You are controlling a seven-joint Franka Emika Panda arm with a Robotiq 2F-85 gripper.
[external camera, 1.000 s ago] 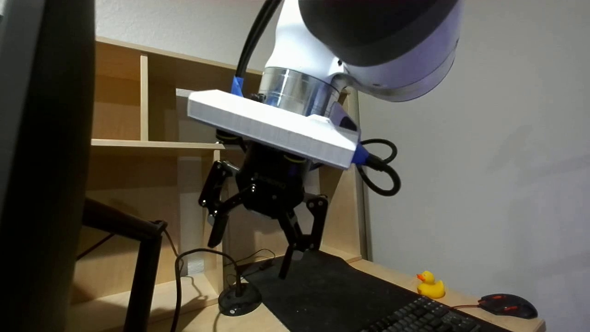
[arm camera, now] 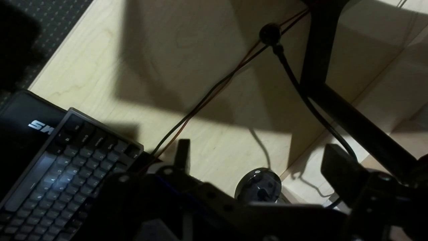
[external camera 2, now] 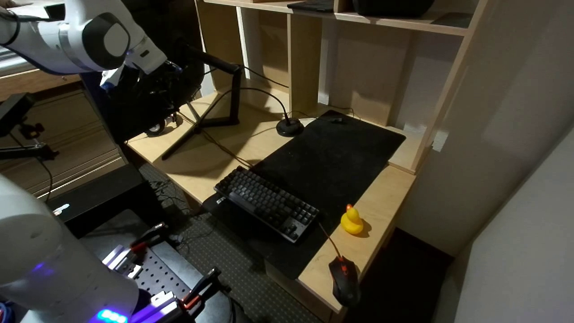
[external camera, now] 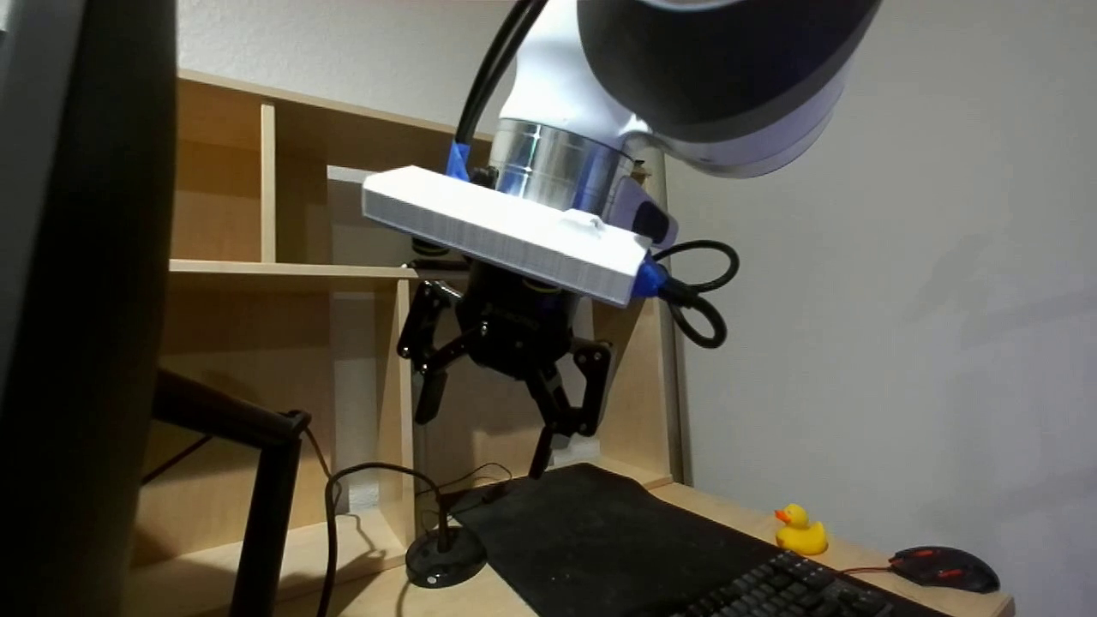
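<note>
My gripper [external camera: 481, 442] hangs in the air above the desk, its black fingers spread wide and nothing between them. In the wrist view the two fingertips [arm camera: 183, 154] stand far apart, with bare desk and the round base of a gooseneck microphone [arm camera: 258, 185] below and between them. The yellow rubber duck [external camera 2: 352, 220] sits upright on the wooden strip right of the black desk mat [external camera 2: 328, 150]. A black keyboard [external camera 2: 269, 200] lies across the mat's near part. The dark mouse [external camera 2: 344, 280] rests at the desk's near right corner.
A black monitor stand [external camera 2: 235, 99] and the microphone's bent neck [arm camera: 299, 86] rise from the desk's left side. Wooden shelving [external camera: 293, 263] lines the back. Thin cables [arm camera: 216, 89] cross the desk. The mat's far part is clear.
My gripper has risen and appears farther from exterior view 1, with its fingers still spread. The duck, mouse, keyboard and microphone are where they were.
</note>
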